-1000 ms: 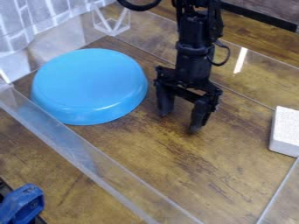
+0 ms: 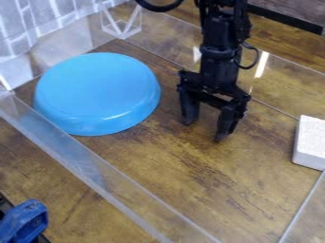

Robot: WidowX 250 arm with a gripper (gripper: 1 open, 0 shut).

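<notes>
The black arm hangs down from the top into a wooden bin, its gripper [image 2: 208,112] low over the floor, with two dark fingers spread apart, one on the left and one on the right. Whether anything small lies between them is too dark to tell. A blue round cushion-like object [image 2: 97,87] sits just left of the gripper, apart from it.
A white block [image 2: 310,140] lies at the right. Clear plastic walls edge the wooden floor [image 2: 184,195], whose front middle is bare. A blue part [image 2: 18,222] shows at the lower left outside the wall.
The gripper has shifted very slightly; otherwise the scene looks the same.
</notes>
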